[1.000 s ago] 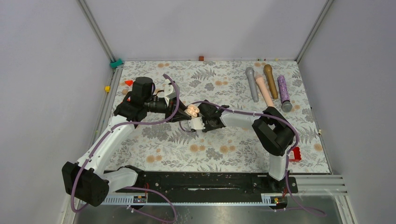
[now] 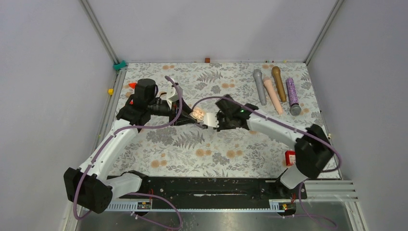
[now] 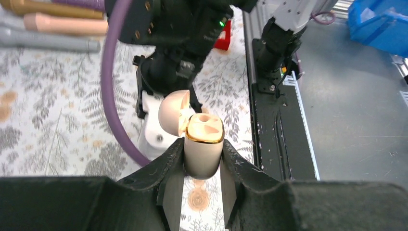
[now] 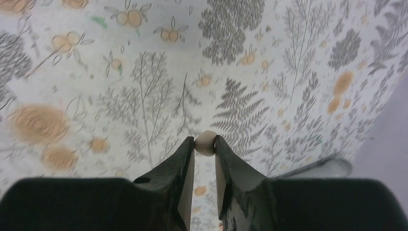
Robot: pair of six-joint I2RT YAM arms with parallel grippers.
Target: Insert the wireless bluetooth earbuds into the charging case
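Note:
Near the centre of the top view my left gripper (image 2: 191,118) holds the open cream charging case (image 2: 198,113). In the left wrist view the case (image 3: 202,149) is upright between the fingers, lid raised at the upper left. My right gripper (image 2: 208,121) is just to its right in the top view. In the right wrist view that gripper is shut on a small cream earbud (image 4: 205,140) above the cloth. Whether an earbud sits inside the case is too small to tell.
Several microphone-shaped objects, including a grey one (image 2: 260,88), lie at the back right. A red box (image 2: 289,158) sits at the front right edge. The floral cloth (image 2: 187,154) is largely clear in front. A purple cable runs along each arm.
My right arm has moved rightward, its elbow swinging to the front right and blurred, and its gripper has drawn slightly away from the case. The left arm is almost unchanged.

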